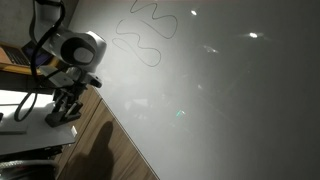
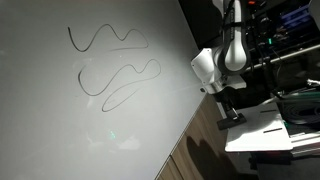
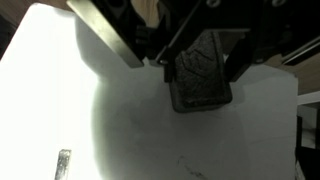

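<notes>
A dark, felt-like block, possibly an eraser [image 3: 203, 85], lies on the white table surface [image 3: 140, 130]. My gripper is right over it, one finger on each side of the block; whether the fingers press on it cannot be made out. In exterior view 1 the gripper [image 1: 65, 105] points down at the dark block [image 1: 62, 117] near the table's edge. Exterior view 2 has the gripper [image 2: 228, 108] just above the same block [image 2: 232, 122]. A big whiteboard [image 2: 130, 125] carries two wavy black lines [image 2: 118, 78].
A thin, light-coloured stick-like object [image 3: 63, 163] lies on the table at the lower left of the wrist view. Wood panelling [image 1: 105, 145] runs between table and whiteboard. Cables and dark equipment [image 2: 300, 105] stand beside the arm.
</notes>
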